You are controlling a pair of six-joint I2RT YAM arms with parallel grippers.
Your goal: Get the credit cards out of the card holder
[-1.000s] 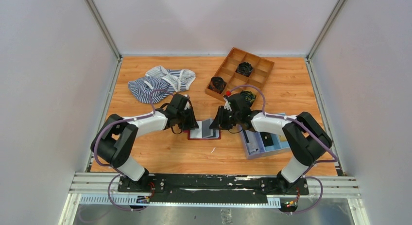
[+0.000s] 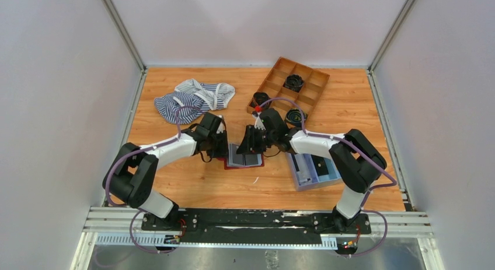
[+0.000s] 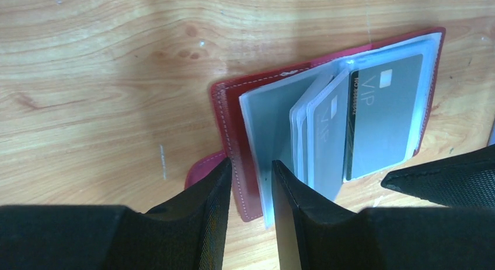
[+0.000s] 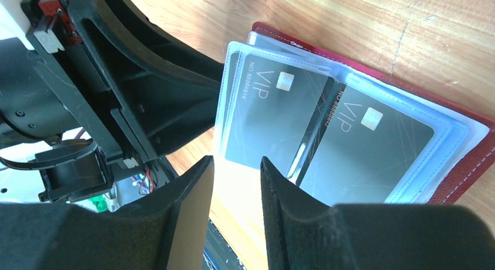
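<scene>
The red card holder [image 2: 244, 167] lies open on the table beneath both grippers, its clear sleeves spread. Grey VIP cards sit in the sleeves: one card [image 4: 373, 144] on the right page, another card [image 4: 274, 107] on the left one. In the left wrist view, the left leaf stands partly raised, beside the flat card [image 3: 388, 104]. My left gripper is part open over the holder's left edge, with nothing clearly held. My right gripper is open near the lower edge of the sleeves, and no card shows between its fingers.
Behind stands a wooden divided tray [image 2: 312, 86] with several dark coils. A blue-grey bin [image 2: 315, 182] sits to the right, a striped cloth [image 2: 195, 101] at the back left. Table space in front of the holder is clear.
My right gripper has moved left across the holder, and a sleeve leaf has turned partway over to the left. My left gripper has shifted slightly left.
</scene>
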